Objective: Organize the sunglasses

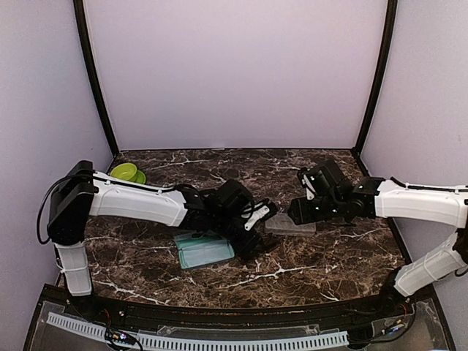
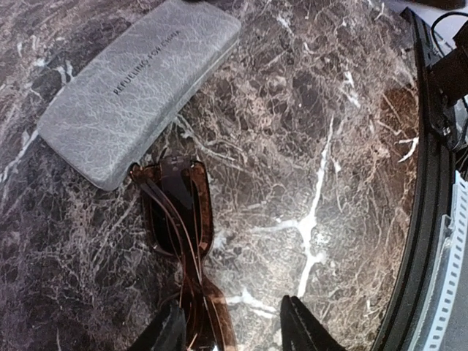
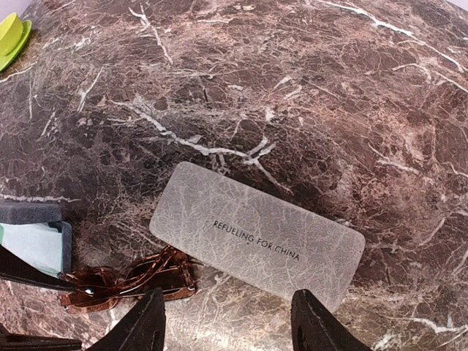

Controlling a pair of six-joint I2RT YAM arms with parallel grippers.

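Observation:
Brown folded sunglasses lie on the marble table, beside a grey case lettered "REFUELING FOR CHINA"; in the right wrist view the sunglasses [image 3: 161, 285] are left of the case [image 3: 256, 234]. My left gripper hangs over the near end of the sunglasses, fingers apart, holding nothing. My right gripper is over the near edge of the case, open with nothing between its fingers. An open case with pale lining [image 1: 205, 256] lies under my left arm.
A green bowl on a plate [image 1: 126, 172] stands at the back left. The back and right front of the table are clear.

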